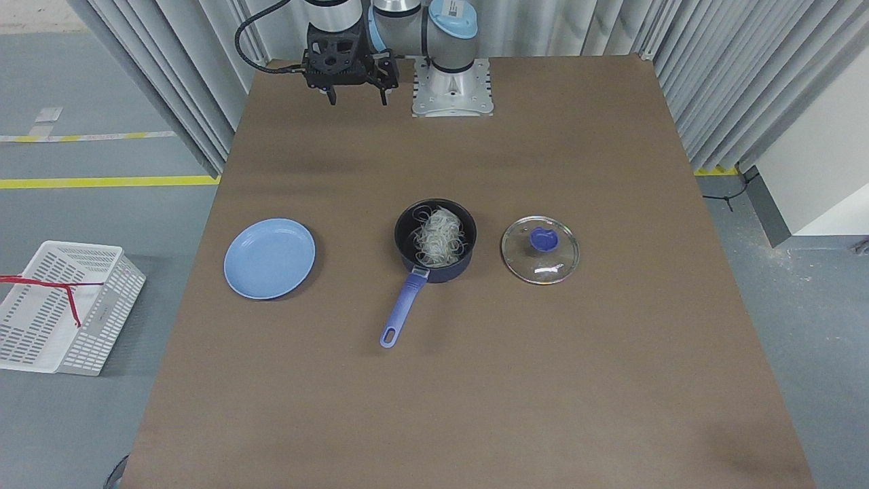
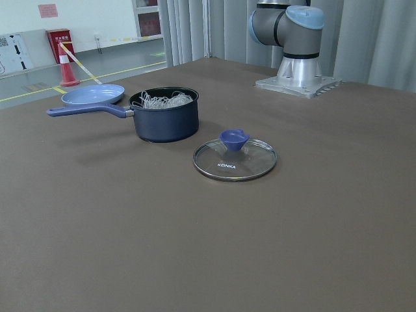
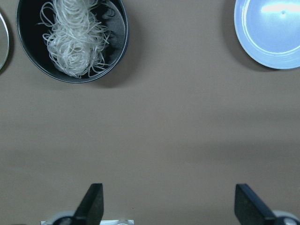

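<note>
A dark blue saucepan (image 1: 411, 213) with a long blue handle (image 1: 400, 310) holds white noodles (image 1: 439, 240). To its left lies a light blue plate (image 1: 269, 259); to its right, a glass lid (image 1: 529, 261) with a blue knob rests on the table. My gripper (image 1: 356, 95) hangs above the table's back edge, behind the pan and plate. In the wrist view its fingers stand wide apart with nothing between them. In the left view the gripper is out of frame.
The brown table (image 1: 464, 391) is clear around these items. The robot's base (image 1: 452, 98) stands at the back edge, with curtains behind. A white basket (image 1: 37, 326) sits on the floor to the left.
</note>
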